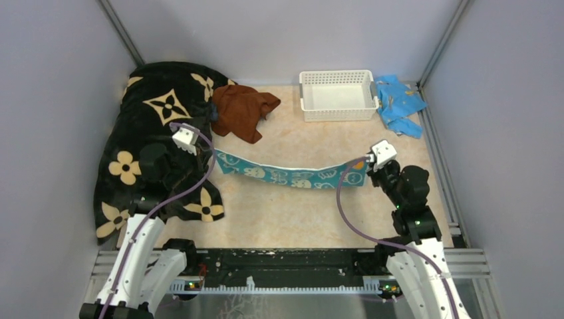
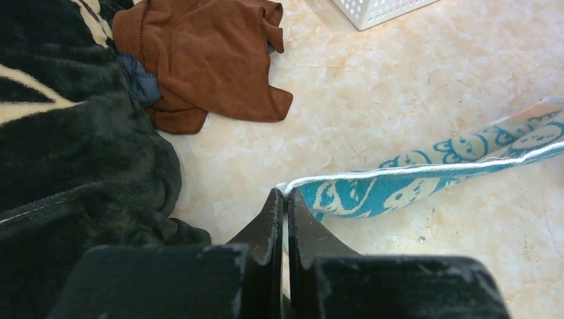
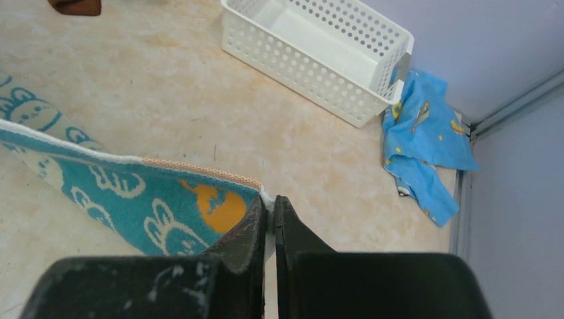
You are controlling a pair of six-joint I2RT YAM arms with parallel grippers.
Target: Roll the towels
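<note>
A teal towel with cream rabbit faces (image 1: pixel 292 177) is stretched between my two grippers, its white-edged hem sagging slightly. My left gripper is shut on one corner of the teal towel (image 2: pixel 372 194). At the opposite corner, beside an orange patch, my right gripper is shut on the same hem. The towel hangs as a narrow band in the top view, so much of its face is hidden. A brown towel (image 1: pixel 241 111) lies crumpled at the back left. Beside the basket's right side is a bunched blue cloth (image 3: pixel 429 136).
An empty white basket (image 1: pixel 338 117) stands against the back wall. A black blanket with beige flowers (image 1: pixel 123 166) covers the left side, under my left arm. Bare tabletop (image 1: pixel 286 219) lies in front of the towel.
</note>
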